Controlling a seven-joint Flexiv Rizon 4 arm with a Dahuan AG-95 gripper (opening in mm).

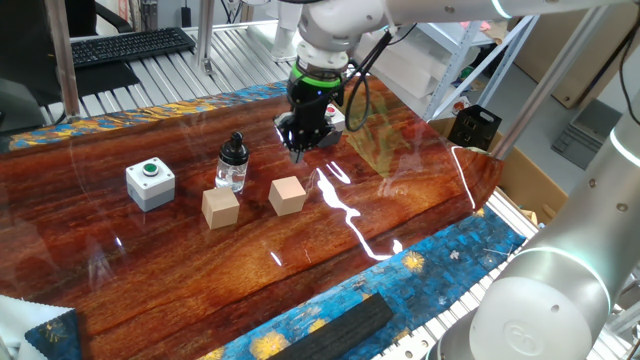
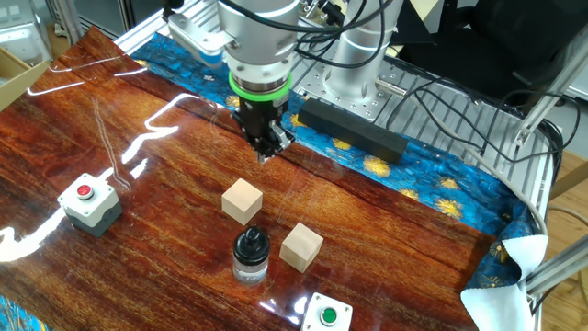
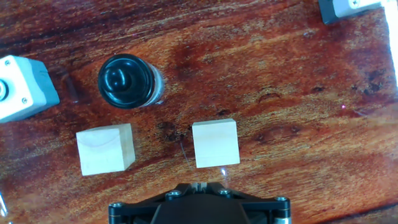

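My gripper (image 1: 297, 157) hangs above the table with its fingers together and nothing visible between them. In the wrist view the closed fingertips (image 3: 199, 187) show at the bottom edge. Two plain wooden cubes lie on the table: one cube (image 1: 288, 196) is the nearer to the gripper, and the other cube (image 1: 220, 208) sits to its left. Behind the left cube stands an upright clear bottle with a black cap (image 1: 233, 152). From above, the nearer cube (image 3: 216, 144) lies just beyond the fingertips, apart from them.
A box with a green button (image 1: 151, 184) stands left of the bottle. Another box, with a red button (image 2: 89, 204), is on the opposite side. A long black bar (image 2: 353, 131) lies along the blue patterned cloth (image 2: 404, 170) near the arm's base. Much of the glossy table is bare.
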